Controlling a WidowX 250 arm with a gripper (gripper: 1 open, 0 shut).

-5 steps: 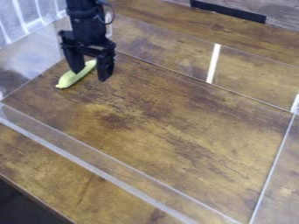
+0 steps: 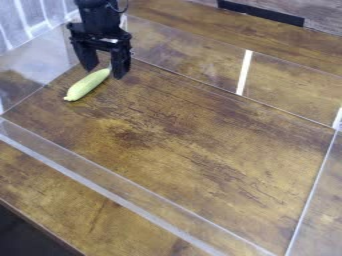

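Note:
A pale yellow-green elongated object (image 2: pixel 84 86), like a corn cob or banana, lies on the wooden floor of a clear-walled enclosure, in the upper left of the camera view. My black gripper (image 2: pixel 102 62) stands open just above and behind it, near the back-left corner. Whether the fingers touch the object cannot be told.
Clear plastic walls (image 2: pixel 243 72) border the wooden work surface (image 2: pixel 187 140) on its sides. The middle and right of the enclosed area are clear. A dark bar (image 2: pixel 261 14) lies beyond the back wall.
My gripper has moved back and slightly up in the view, uncovering more of the yellow-green object, which stays in place.

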